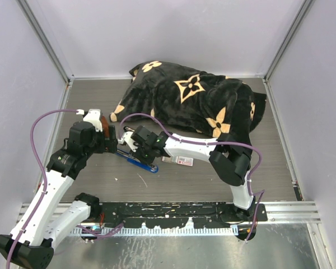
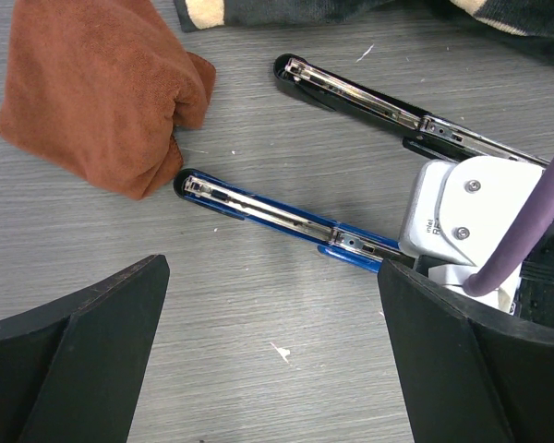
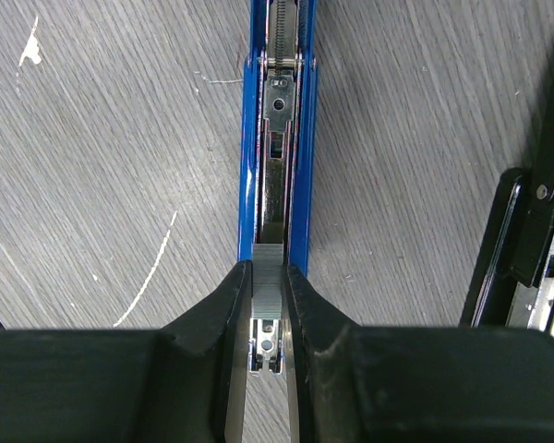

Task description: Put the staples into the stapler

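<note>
A blue stapler lies opened out flat on the table, its long metal channel facing up in the left wrist view (image 2: 277, 218). My right gripper is over one end of that channel. A short grey staple strip (image 3: 268, 293) lies between its fingers, in line with the channel. The fingers stand close along both sides of the strip; whether they press on it, I cannot tell. Over to the left, my left gripper is open and holds nothing, its fingers wide apart above bare table.
A black stapler (image 2: 351, 95), also opened out, lies beside the blue one. An orange-brown cloth (image 2: 102, 88) is at the left. A dark patterned blanket (image 1: 185, 95) covers the back, and a small labelled staple box (image 1: 185, 161) sits right of the right gripper.
</note>
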